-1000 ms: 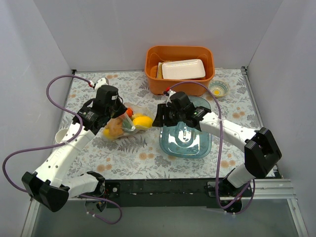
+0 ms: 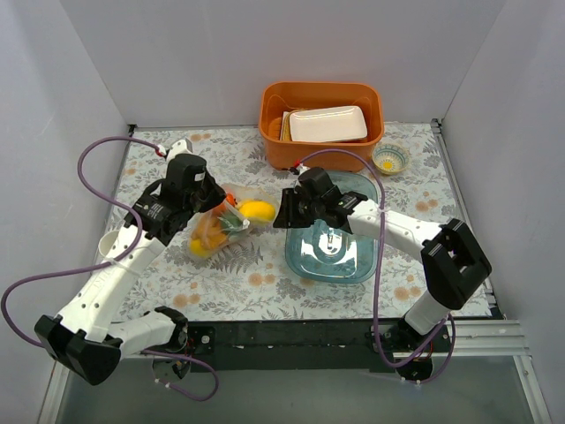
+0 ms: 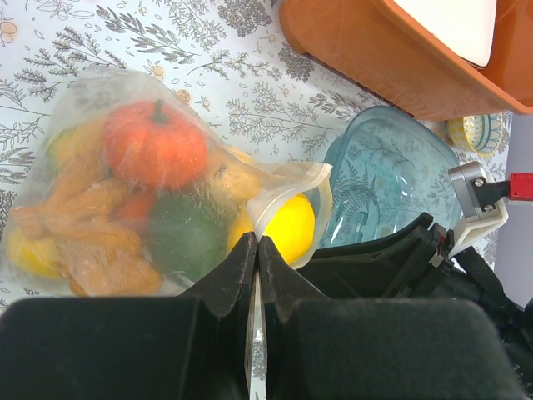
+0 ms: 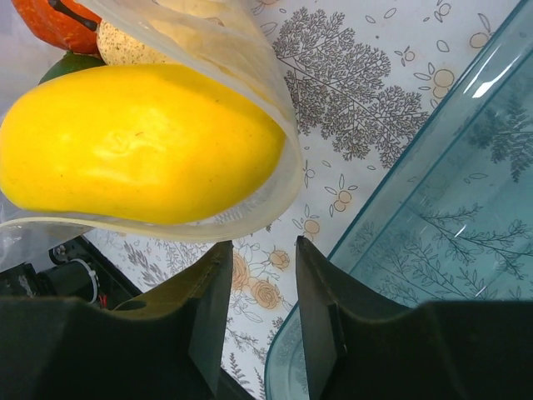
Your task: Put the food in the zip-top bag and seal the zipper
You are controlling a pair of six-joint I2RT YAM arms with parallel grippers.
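Note:
The clear zip top bag (image 3: 71,108) lies on its side, mouth towards the right. Through its film show a red pumpkin (image 3: 155,146), a dark green vegetable (image 3: 187,237) and other food. A yellow squash (image 4: 141,142) sits inside the mouth, ringed by the bag's rim. My left gripper is shut, with the thin rim appearing pinched at its tips. Just outside the mouth, my right gripper is part open. The tablecloth and the edge of a tray show between its fingers, and the bag's rim passes close by its left finger.
A blue-green tray (image 2: 331,276) lies right of the bag, under my right arm. Behind stand an orange bin (image 2: 275,155) holding a white container (image 2: 328,124), and a small patterned bowl (image 2: 390,159). A white cup (image 2: 108,243) is partly hidden by my left arm. The front tablecloth is clear.
My left gripper has shifted slightly left. The right gripper has moved slightly left, its arm swinging a little inward. The squash and bag's contents have shifted slightly.

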